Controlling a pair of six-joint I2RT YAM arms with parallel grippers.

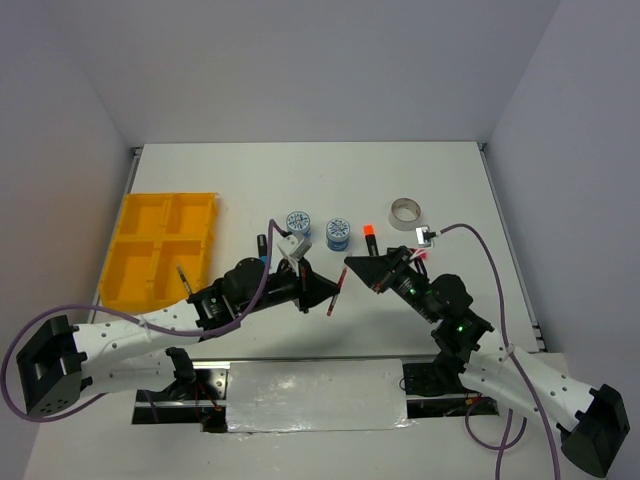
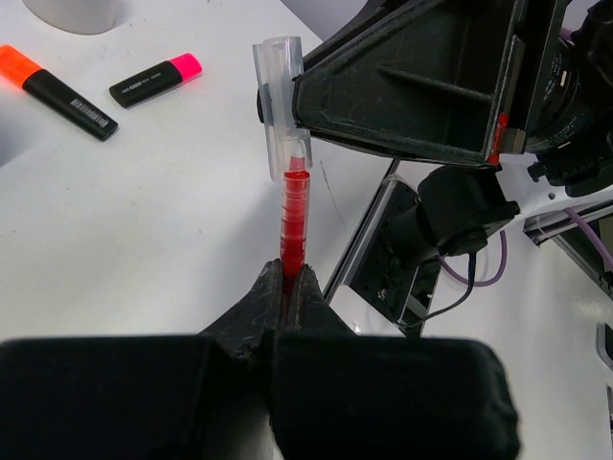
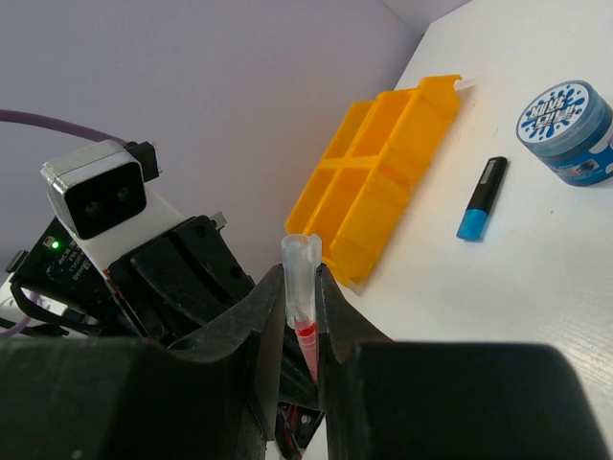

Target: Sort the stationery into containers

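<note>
My left gripper is shut on a red pen [image 2: 294, 222], which stands up from its fingers with the pale tip at the top. A clear cap [image 2: 279, 101] is pinched in my right gripper, which is shut on it. The pen's tip overlaps the cap's lower end in the left wrist view. In the right wrist view, red shows just below the cap [image 3: 301, 264]. The orange divided tray [image 1: 158, 243] stands at the left, with a dark pen [image 1: 184, 279] in it.
Two blue-lidded jars [image 1: 338, 233] stand mid-table, near an orange-capped highlighter [image 1: 370, 240]. A pink-capped highlighter [image 2: 156, 83] and a blue-ended one [image 3: 484, 198] lie on the table. A round grey container [image 1: 405, 213] stands at the right. The table's far part is clear.
</note>
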